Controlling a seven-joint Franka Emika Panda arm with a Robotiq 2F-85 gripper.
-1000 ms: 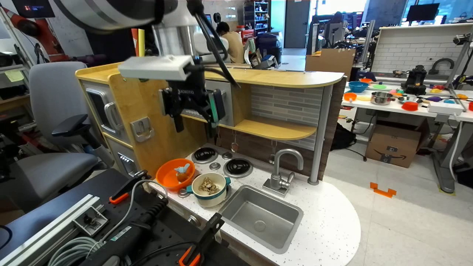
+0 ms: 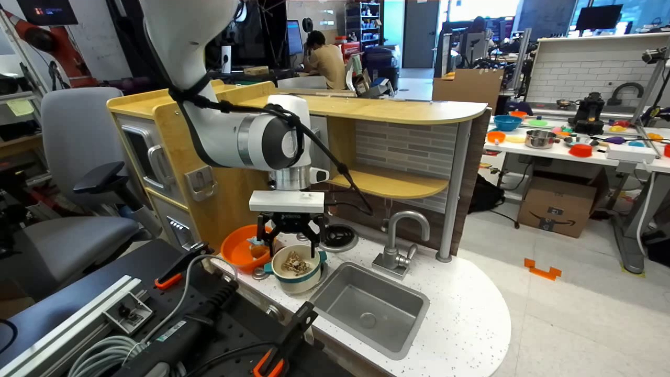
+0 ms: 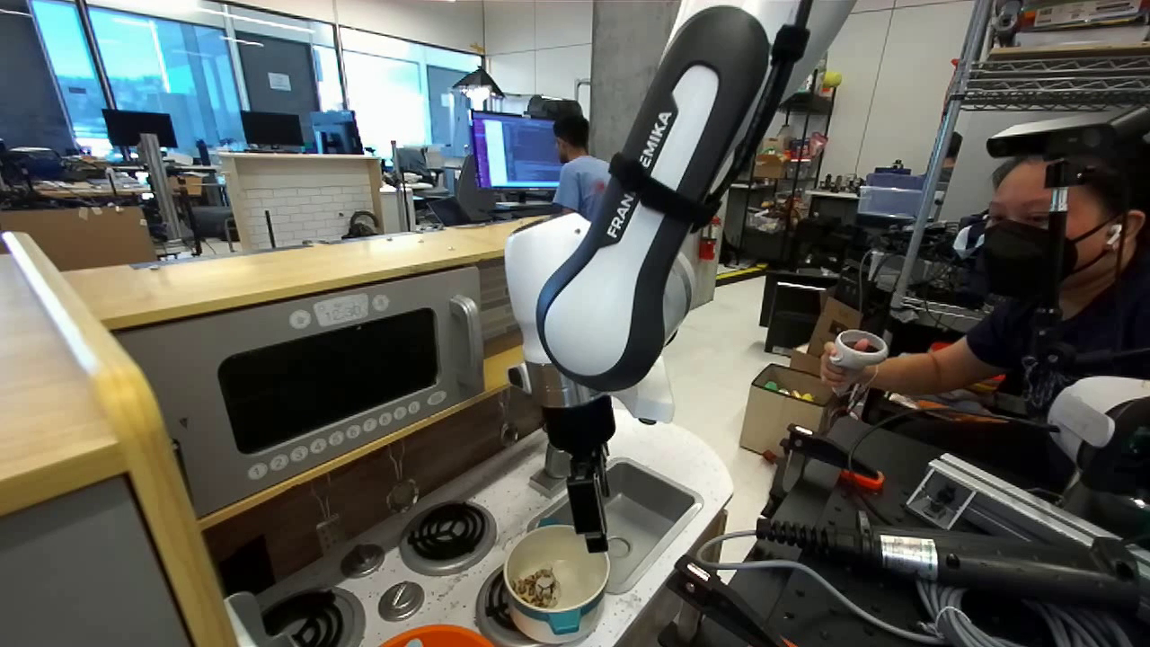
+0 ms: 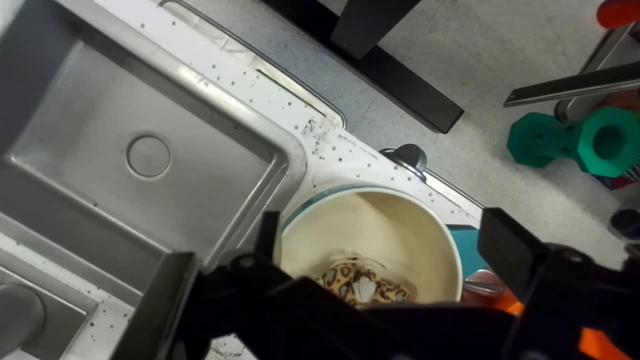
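A cream pot (image 2: pixel 295 283) with teal handles stands on a front burner beside the sink. Inside it lies a small leopard-patterned thing (image 4: pixel 354 282), light brown with dark spots; part of it is hidden behind my gripper in the wrist view. My gripper (image 2: pixel 291 248) points downward just above the pot, its fingers open wide. From the wrist view, the fingers (image 4: pixel 510 246) stand on either side of the pot's opening, with nothing held between them. In exterior view 2 the gripper (image 3: pixel 590 539) appears over the pot's sink-side rim.
Beside the pot is an orange bowl (image 2: pixel 235 257) holding a small blue and brown item. An empty grey sink (image 2: pixel 370 314) lies to the other side, with a faucet (image 2: pixel 402 239) behind it. Cabinets and a shelf (image 2: pixel 389 182) rise at the back. The rounded counter end is clear.
My gripper has come down from high in front of the cabinet to just over the pot, and it now points straight down. Pot and bowl stay where they were.
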